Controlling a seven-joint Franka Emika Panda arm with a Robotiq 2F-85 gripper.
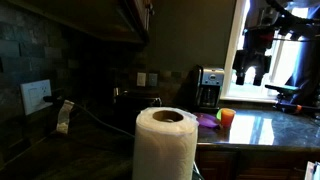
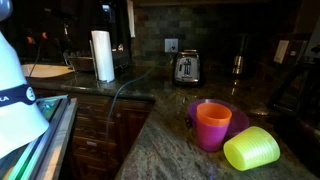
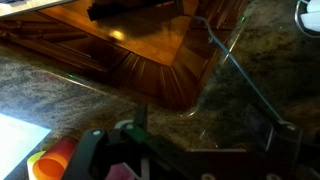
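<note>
My gripper (image 1: pixel 250 77) hangs open in the air above the right part of the counter, with nothing seen between its fingers. In the wrist view, the dark fingers (image 3: pixel 112 148) stand wide apart over the counter edge. An orange cup (image 2: pixel 213 114) sits in a pink cup (image 2: pixel 210 136), in front of a purple bowl (image 2: pixel 238 119). Beside them a yellow-green cup (image 2: pixel 252 148) lies on its side. At the wrist view's lower left, the orange cup (image 3: pixel 60 153) shows partly, away from the fingers.
A paper towel roll (image 1: pixel 165 150) stands upright on the counter. Against the back wall are a toaster (image 2: pixel 187 68) and a coffee maker (image 1: pixel 209 88). A grey cable (image 3: pixel 232 60) crosses the counter edge. Bare dark counter (image 2: pixel 165 135) lies left of the cups.
</note>
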